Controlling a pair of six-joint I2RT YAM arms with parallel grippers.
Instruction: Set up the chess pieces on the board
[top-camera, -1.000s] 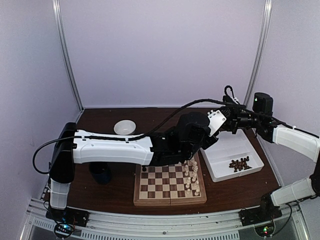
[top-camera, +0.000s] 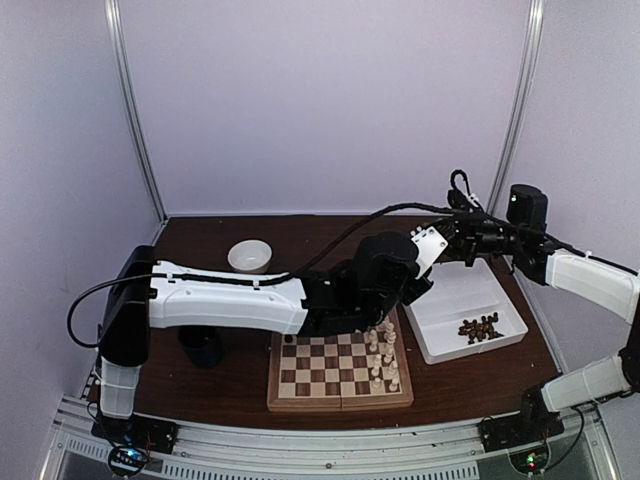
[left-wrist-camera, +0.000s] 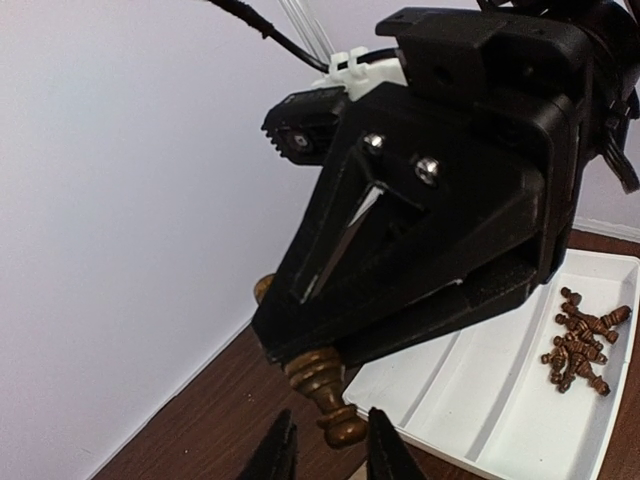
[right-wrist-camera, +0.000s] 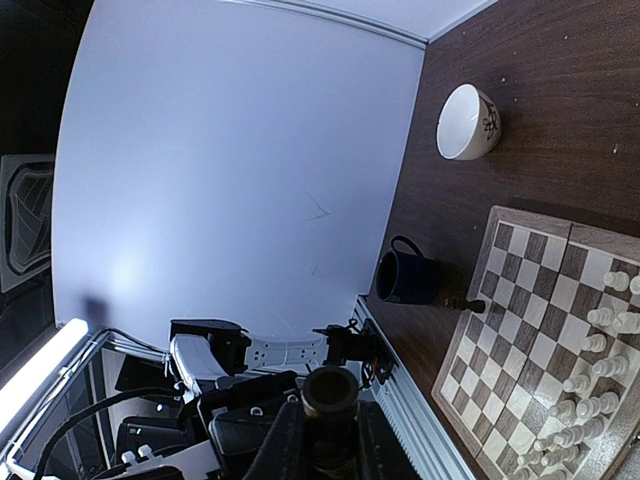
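Note:
A brown chess piece (left-wrist-camera: 318, 380) is clamped in my right gripper, held up above the board's back right area. My left gripper faces the piece's lower end, its dark fingertips part open either side of it; whether they touch it is unclear. In the top view the left arm hides much of both grippers. White pieces (top-camera: 390, 360) stand along the right side of the chessboard (top-camera: 310, 390). More brown pieces (left-wrist-camera: 585, 350) lie heaped in the white tray (top-camera: 430, 340). One dark piece (right-wrist-camera: 475, 306) stands at the board's edge in the right wrist view.
A white bowl (top-camera: 249, 255) sits at the back left of the table. A dark mug (top-camera: 200, 346) stands left of the board. The left arm stretches across the board.
The left arm's wrist has shifted very slightly down and toward the front in the top view. The rest looks the same.

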